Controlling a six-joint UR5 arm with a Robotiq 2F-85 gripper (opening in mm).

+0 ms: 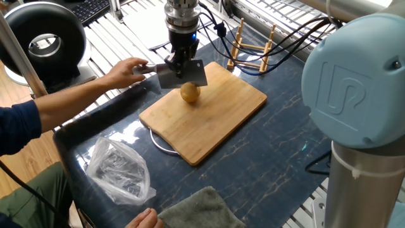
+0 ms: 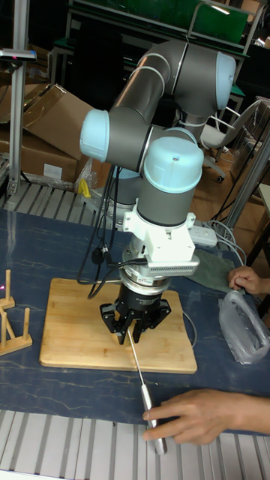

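A cleaver with a broad metal blade [image 1: 183,75] hangs upright over the wooden cutting board [image 1: 218,117]. My gripper [image 1: 180,68] is shut on the cleaver, near the top of its blade. Seen from the other side, the blade is nearly edge-on below the gripper [image 2: 131,336], with its handle [image 2: 149,408] towards the near edge. A person's hand [image 1: 124,73] is on that handle. On the board, a round yellowish fruit [image 1: 190,92] sits just in front of the blade's lower edge. Whether blade and fruit touch, I cannot tell.
A wooden rack [image 1: 253,54] stands behind the board, with black cables looping near it. A clear plastic bag [image 1: 120,171] and a grey cloth [image 1: 201,209] lie in front. The person's other hand [image 1: 145,219] is beside the cloth. The dark table right of the board is free.
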